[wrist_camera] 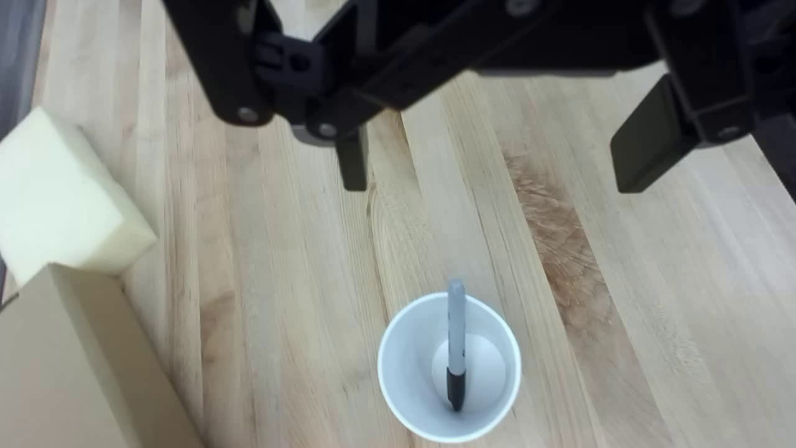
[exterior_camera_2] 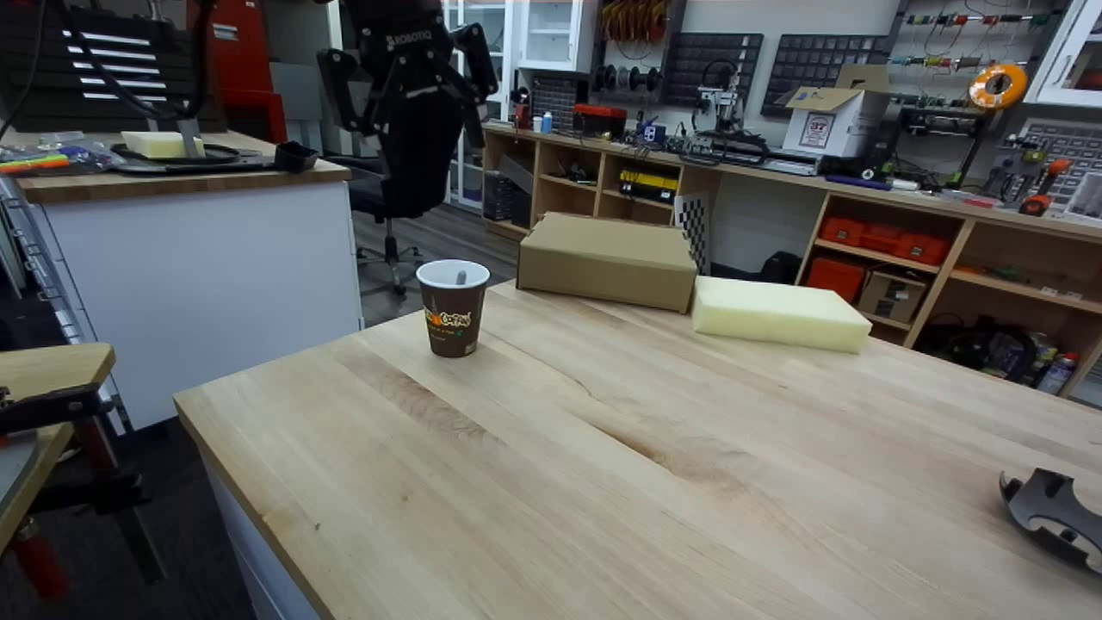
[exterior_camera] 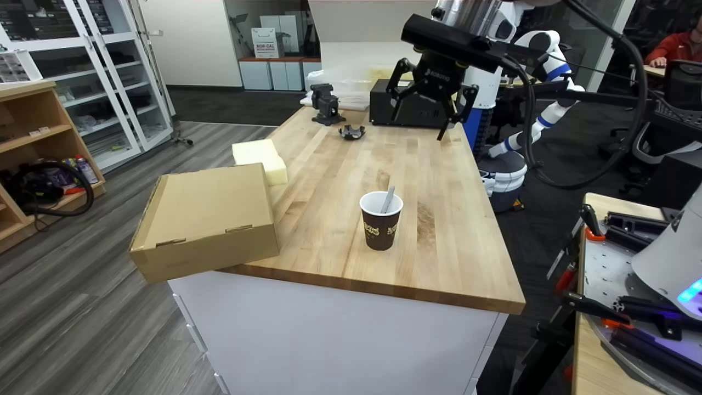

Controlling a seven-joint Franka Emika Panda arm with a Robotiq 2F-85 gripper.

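A dark paper coffee cup [exterior_camera: 379, 230] with a white rim stands upright on the wooden table, near its front edge. Leaning inside the cup is a grey marker [wrist_camera: 457, 332] with a black end pointing down. High above the table hangs my gripper, its two finger pads [wrist_camera: 649, 139] wide apart with only bare wood visible between them. In the wrist view the cup lies below the gap between the fingers. The second exterior view also has the cup [exterior_camera_2: 451, 322] clear of the gripper [exterior_camera_2: 413, 134].
A closed cardboard box [exterior_camera: 207, 220] overhangs the table's left edge, with a pale foam block [exterior_camera: 261, 160] behind it. A curved black part [exterior_camera: 352, 132], a black mount [exterior_camera: 326, 105] and a dark box [exterior_camera: 408, 105] sit at the far end. The table's middle is clear.
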